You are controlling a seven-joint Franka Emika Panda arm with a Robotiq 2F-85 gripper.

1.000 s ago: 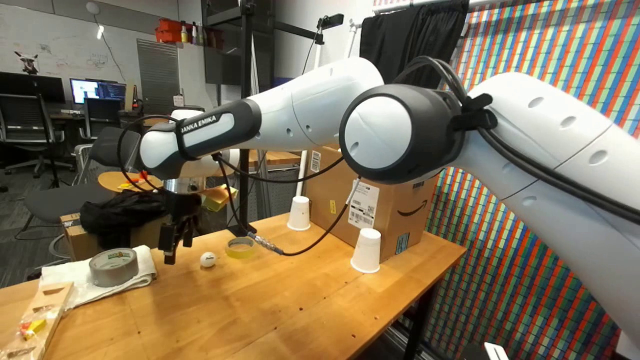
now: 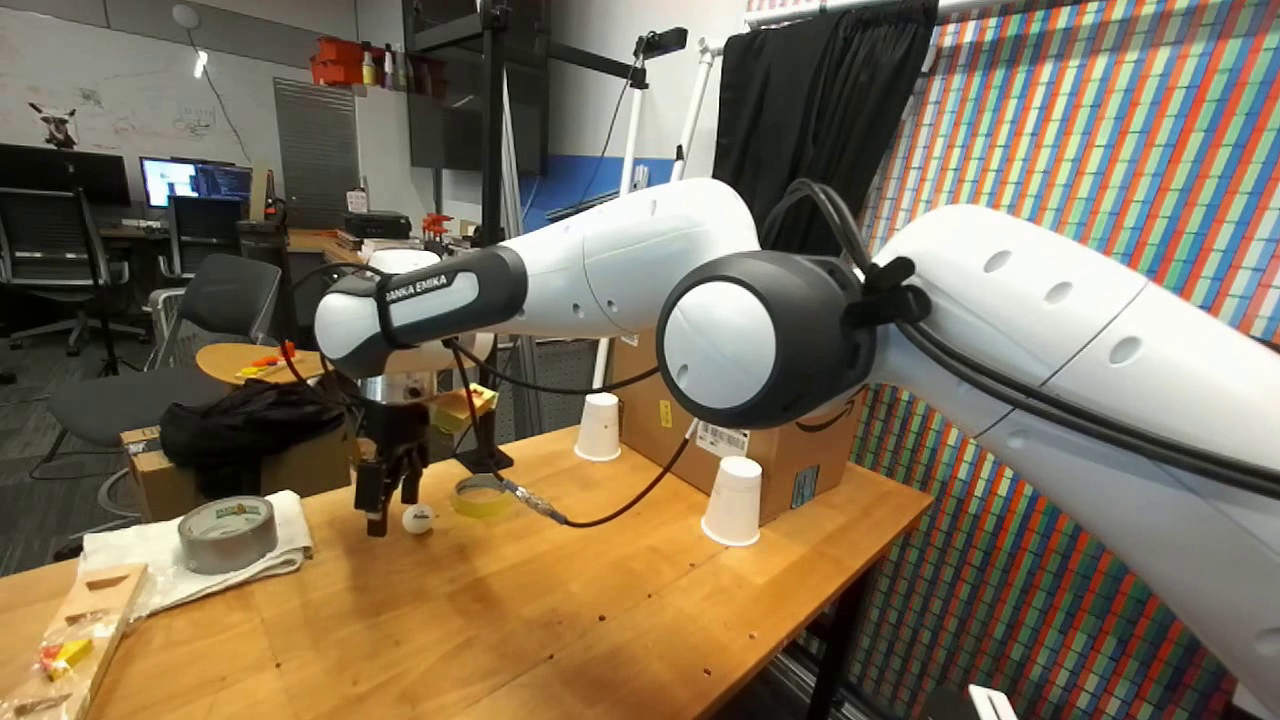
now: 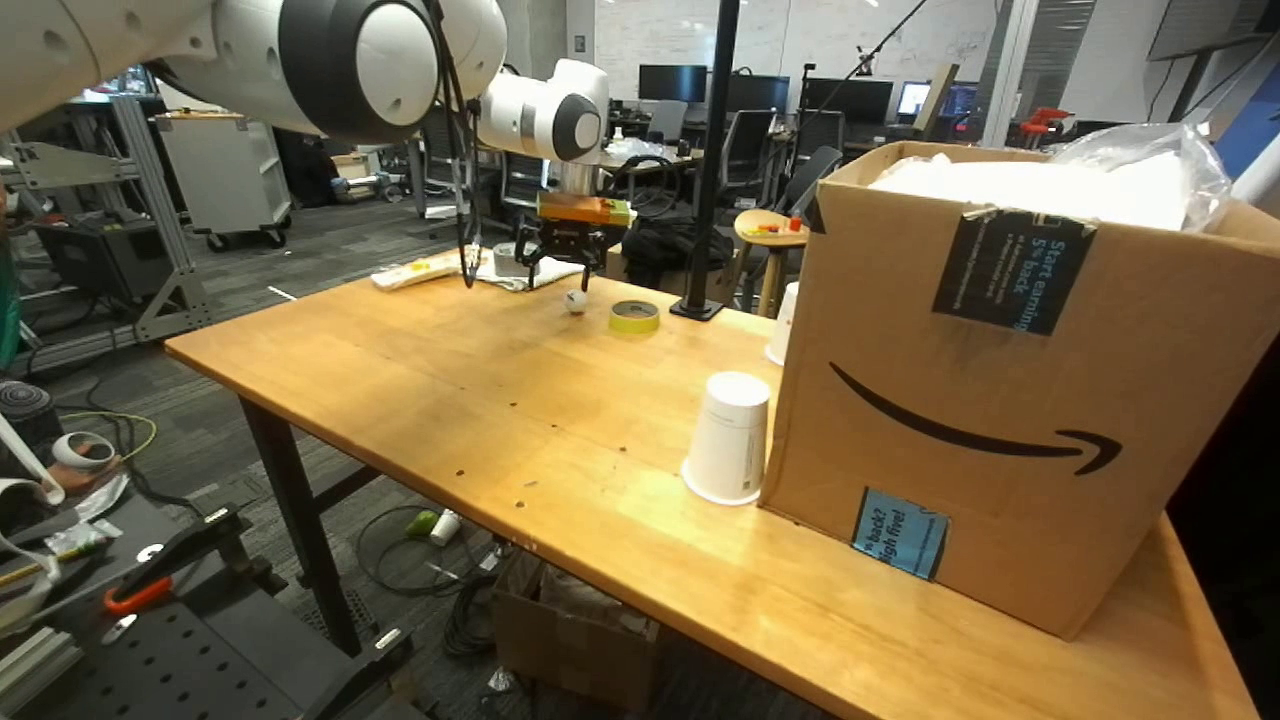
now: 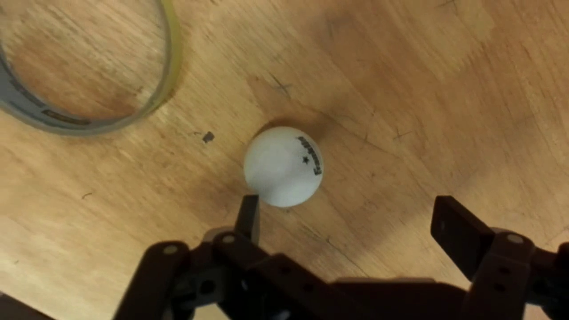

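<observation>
A white ball (image 4: 283, 167) with dark lettering rests on the wooden table, close to the left fingertip in the wrist view. My gripper is open, its two black fingers wide apart with only bare wood between them. The ball lies beyond the fingertips, toward the left finger (image 4: 246, 219), not between the two; whether that finger touches it I cannot tell. From exterior view 1, the gripper (image 2: 393, 510) points down just left of the ball (image 2: 416, 518). Exterior view 2 has the ball (image 3: 576, 301) below the gripper.
A yellow tape roll (image 3: 633, 317) lies near the ball. Two upturned white cups (image 2: 732, 502) stand by a cardboard box (image 3: 1008, 396). A grey tape roll (image 2: 228, 534) sits on a white cloth (image 2: 162, 564). The table's front middle is clear.
My gripper has moved right and slightly lower, coming closer to the ball. The arm's links have dropped too. The ball appears to be in about the same place.
</observation>
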